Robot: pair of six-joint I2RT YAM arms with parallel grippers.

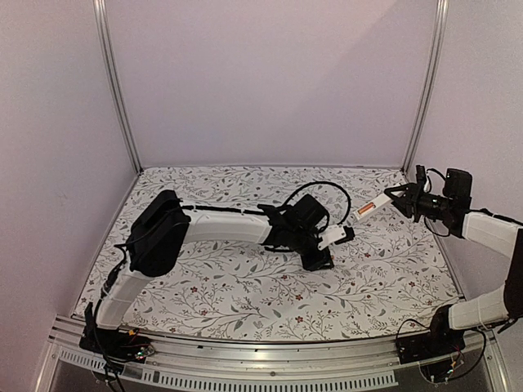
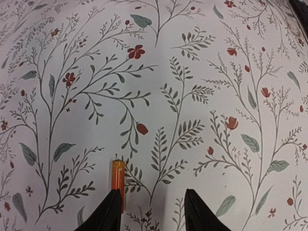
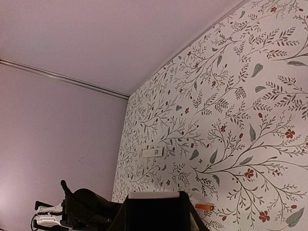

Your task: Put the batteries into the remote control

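My right gripper (image 1: 400, 198) is shut on the white remote (image 1: 372, 206), held in the air at the right, with an orange battery showing in it. My left gripper (image 1: 321, 260) is low over the cloth in the middle. In the left wrist view its two fingertips (image 2: 152, 197) stand apart at the bottom edge, nothing seen between them, with a loose orange battery (image 2: 118, 175) lying just above the left finger. The battery also shows in the right wrist view (image 3: 204, 207).
The floral table (image 1: 204, 294) is mostly clear. A white flat strip (image 3: 152, 152) lies farther off in the right wrist view. Walls enclose the back and sides.
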